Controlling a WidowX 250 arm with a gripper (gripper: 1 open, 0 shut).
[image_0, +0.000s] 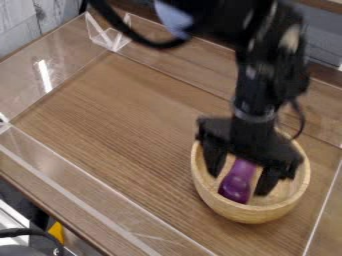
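My black gripper (247, 153) is open and lowered into a light wooden bowl (258, 210) at the right of the camera view, its fingers around a purple elongated object (238, 181) lying in the bowl. Whether the fingers touch the object cannot be told. The arm hides the back of the bowl.
Bare wooden tabletop (100, 130) fills the left and middle. A clear wire-like shape (107, 28) stands at the back left. Dark items lie at the lower-left edge, beyond the table.
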